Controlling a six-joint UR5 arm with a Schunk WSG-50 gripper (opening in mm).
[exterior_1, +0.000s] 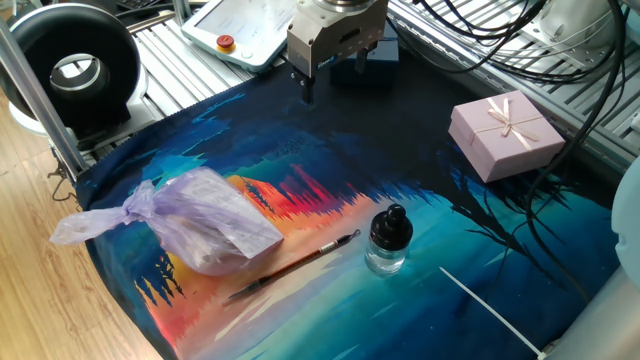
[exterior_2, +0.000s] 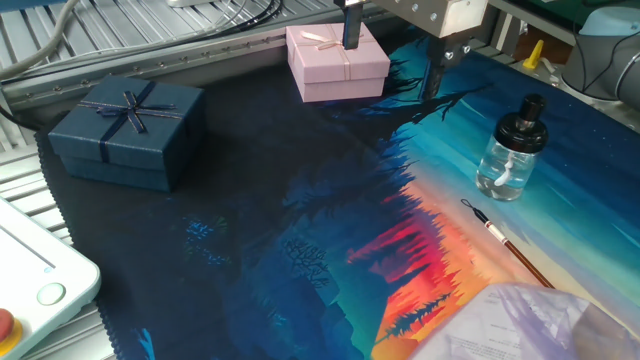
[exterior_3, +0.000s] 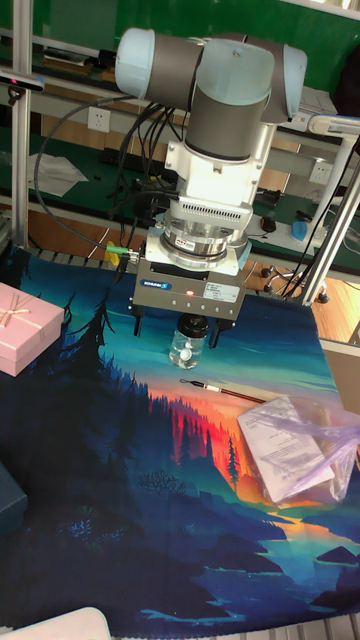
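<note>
My gripper (exterior_3: 175, 325) hangs in the air above the mat, its two fingers wide apart and nothing between them. A clear bottle with a black cap (exterior_1: 388, 240) stands upright on the mat, apart from the gripper. Beside it lies a brown brush (exterior_1: 295, 265). A translucent purple bag (exterior_1: 205, 220), knotted at one end, holds a pale box-like item. Toward one edge sits a pink gift box (exterior_1: 505, 137) with a ribbon. The dark blue gift box (exterior_2: 130, 130) is partly hidden behind the gripper in exterior view 1.
The colourful landscape mat (exterior_2: 250, 230) has bare room between the blue box and the bag. A tablet with a red button (exterior_1: 227, 44) rests off the mat. Black cables (exterior_1: 535, 205) hang near the pink box. A thin white rod (exterior_1: 490, 308) shows near the bottle.
</note>
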